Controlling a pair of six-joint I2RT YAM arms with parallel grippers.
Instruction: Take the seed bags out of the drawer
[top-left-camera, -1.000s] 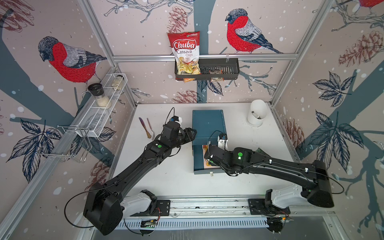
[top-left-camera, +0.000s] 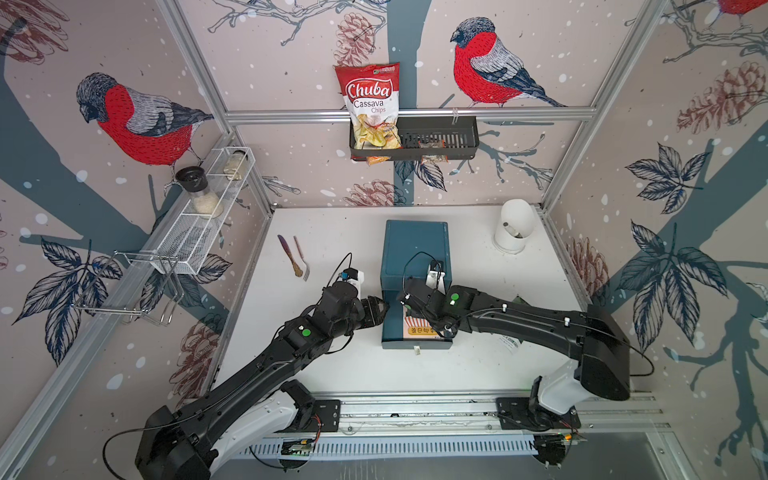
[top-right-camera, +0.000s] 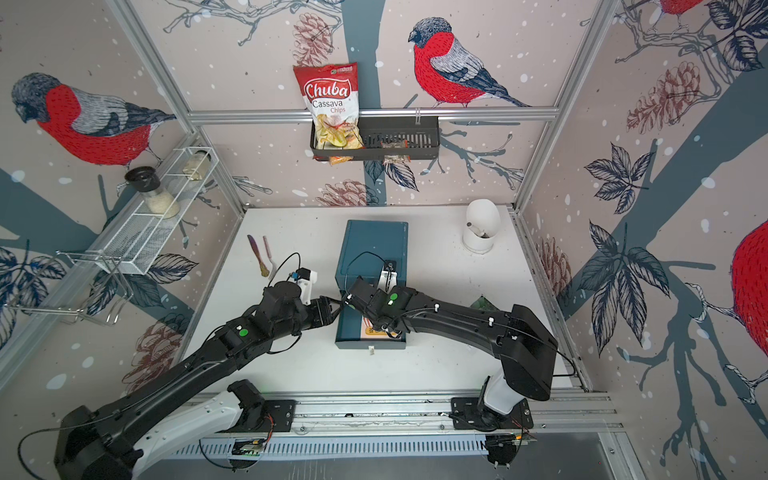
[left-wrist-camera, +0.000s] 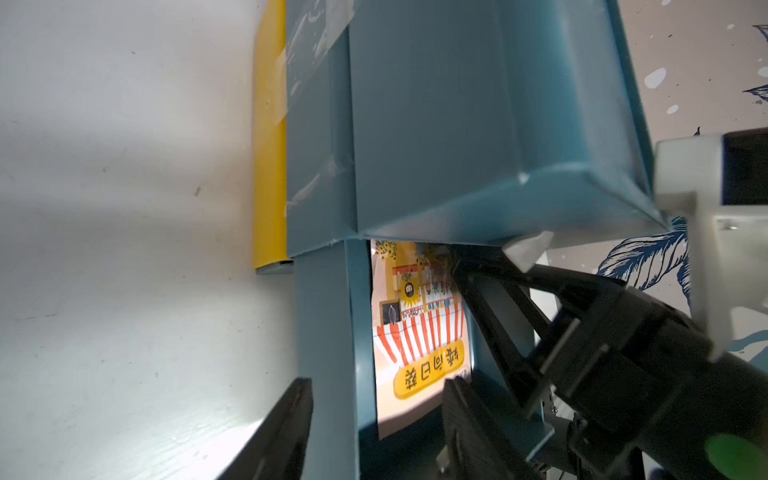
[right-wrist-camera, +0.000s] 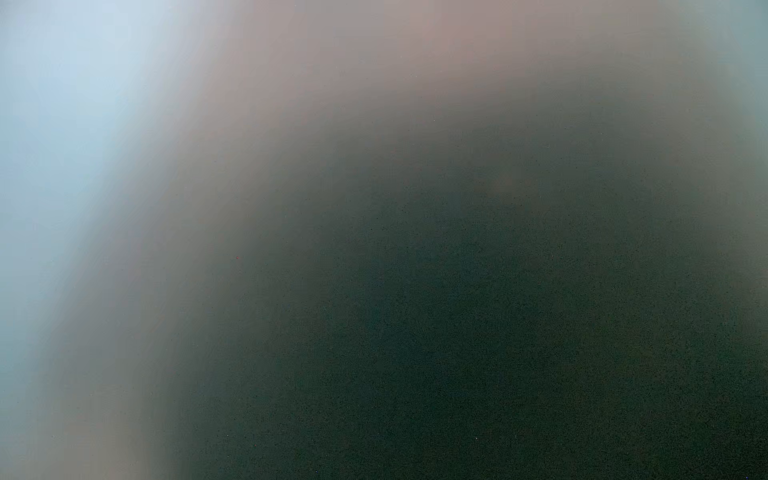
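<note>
In the left wrist view the blue drawer (left-wrist-camera: 326, 336) stands pulled out from its blue cabinet (left-wrist-camera: 448, 120). A seed bag (left-wrist-camera: 420, 328) with red and white stripes and a yellow label lies inside it. My left gripper is part open at the drawer's left side, the drawer's wall between its fingers. Over the bag's right edge reaches my right gripper, open, with one of its black fingers (left-wrist-camera: 488, 324) near the bag; whether they touch is unclear. The right wrist view is dark and blurred by something very close. Other bags underneath, if any, are hidden.
A white cup (top-left-camera: 516, 228) stands at the back right, and two utensils (top-left-camera: 292, 256) lie at the left. The table (top-left-camera: 328, 376) is clear at front left. A green packet (top-right-camera: 484, 303) lies partly behind the right arm.
My left gripper has come down and forward to the drawer's left side. My right gripper has moved left over the drawer. More of the bag's striped front now shows beside it.
</note>
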